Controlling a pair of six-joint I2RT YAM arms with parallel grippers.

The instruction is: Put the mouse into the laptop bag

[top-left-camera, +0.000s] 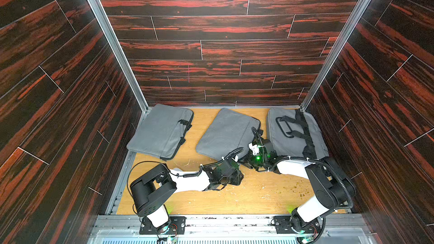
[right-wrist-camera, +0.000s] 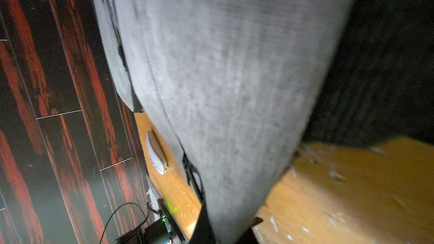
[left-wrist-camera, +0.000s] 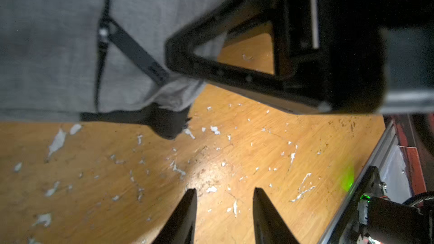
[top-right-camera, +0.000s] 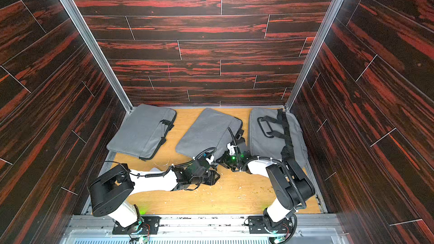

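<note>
The mouse [right-wrist-camera: 156,153] is a pale rounded shape on the table in the right wrist view; in the top views the left arm mostly hides it. A grey laptop bag [top-left-camera: 226,133] lies in the middle of the table. Its near right corner is pinched by my right gripper, with the fabric pulled taut between the fingers. In the left wrist view, a dark zip pull [left-wrist-camera: 137,56] lies on the bag beside that right gripper. My left gripper stands open over bare wood just in front of the bag, nothing between its fingertips.
A second grey bag [top-left-camera: 158,128] lies at the left, and a third bag [top-left-camera: 284,140] with a black strap and handle at the right. The two grippers are close together at mid-table. Scuffed bare wood [top-left-camera: 262,194] is free along the front.
</note>
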